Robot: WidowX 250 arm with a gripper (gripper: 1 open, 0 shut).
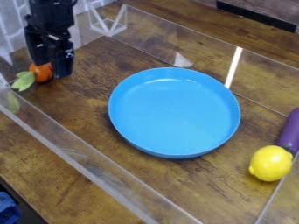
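Observation:
The black gripper (pixel 49 61) hangs at the upper left, open, with its fingers around or just beside an orange carrot (pixel 42 72) that has green leaves (pixel 24 80). Whether the fingers touch the carrot cannot be told. A blue plate (pixel 173 112) lies in the middle of the wooden surface.
A yellow lemon (pixel 270 163) and a purple eggplant (pixel 291 129) lie at the right edge. Clear plastic walls border the area. A blue object (pixel 6 210) shows at the lower left corner. The wood between carrot and plate is bare.

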